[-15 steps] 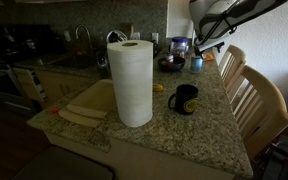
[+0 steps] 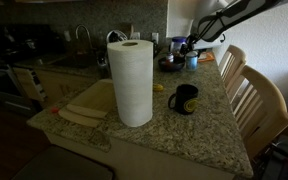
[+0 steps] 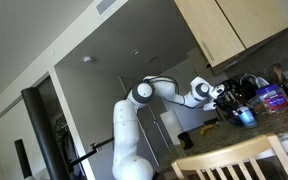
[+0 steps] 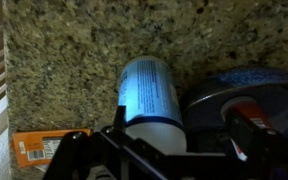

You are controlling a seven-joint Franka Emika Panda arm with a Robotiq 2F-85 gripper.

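Observation:
A blue-labelled, can-like container [image 4: 149, 88] is on the speckled counter in the wrist view. My gripper is over it, its dark fingers spread, one at the container's left and the other over the bowl's side. The fingers look open; whether either finger touches the container cannot be told. From exterior view 1, the gripper [image 2: 191, 41] is at the counter's far end, above and slightly left of the blue container [image 2: 191, 62]. In exterior view 2 the blue container [image 3: 247, 117] stands near the gripper [image 3: 220, 94].
A dark bowl [image 4: 199, 98] with something red inside sits close at the right, and an orange packet [image 4: 36, 147] lies at the left. Farther away are a paper towel roll [image 2: 132, 85], a black mug [image 2: 184, 99] and wooden chairs [image 2: 259, 105] along the counter.
In exterior view 1, my gripper has moved left and now stands in front of the jars at the far end. The paper towel roll and mug are unmoved.

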